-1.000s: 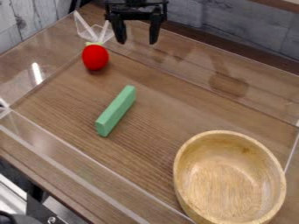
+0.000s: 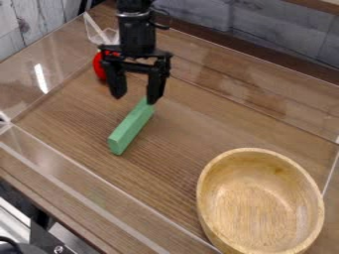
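A black gripper reaches down from the top of the view, its fingers apart with the gap empty, just above the upper end of a green bar lying on the brown table. A red object is partly hidden behind the gripper's left side.
A large yellow bowl fills the lower right. A white, leafy-looking object lies at the upper left beside the arm. The table is clear at the middle right, with raised edges at the back and left.
The gripper has moved forward and down from the back of the table toward the green bar, now covering part of the red object. The objects on the table look unmoved.
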